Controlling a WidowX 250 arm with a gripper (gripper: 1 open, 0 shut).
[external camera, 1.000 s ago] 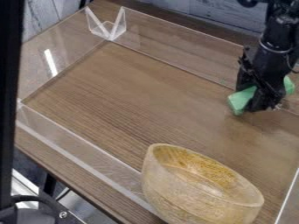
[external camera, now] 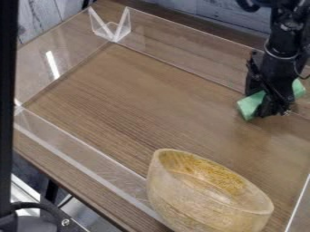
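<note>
My gripper (external camera: 266, 95) reaches down at the right edge of the camera view, shut on a green object (external camera: 251, 106) that rests on or just over the wooden floor of the tray (external camera: 140, 104). The dark fingers hide much of the object, so its shape is unclear.
A large pale oval bowl (external camera: 206, 195) sits at the bottom near the front. A clear plastic piece (external camera: 109, 27) stands at the back left. Clear low walls border the wooden surface, whose middle and left are empty.
The gripper and green object have shifted very slightly; the bowl and surroundings stay the same.
</note>
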